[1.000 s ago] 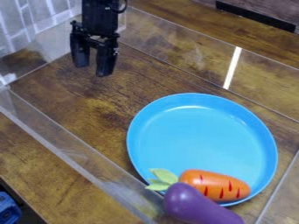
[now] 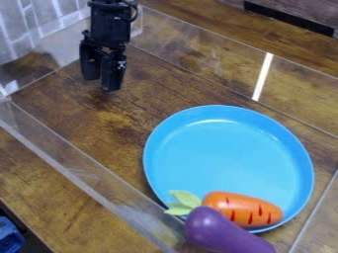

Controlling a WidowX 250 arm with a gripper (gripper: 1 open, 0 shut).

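Note:
My black gripper (image 2: 103,67) hangs at the upper left over the bare wooden board, open, with nothing visible between its fingers. A light blue round plate (image 2: 224,158) lies at the right. A toy carrot (image 2: 244,208) with pale green leaves lies on the plate's near rim. A purple toy eggplant (image 2: 227,232) sits just in front of it, at the bottom edge of the view.
Clear low walls surround the wooden work surface (image 2: 119,128), whose middle and left are empty. A blue object (image 2: 7,237) is partly visible at the lower left corner, outside the wall. A dark item lies at the top right.
The gripper has shifted slightly at the upper left, its fingers a little lower and differently angled. The plate, carrot and eggplant have not moved.

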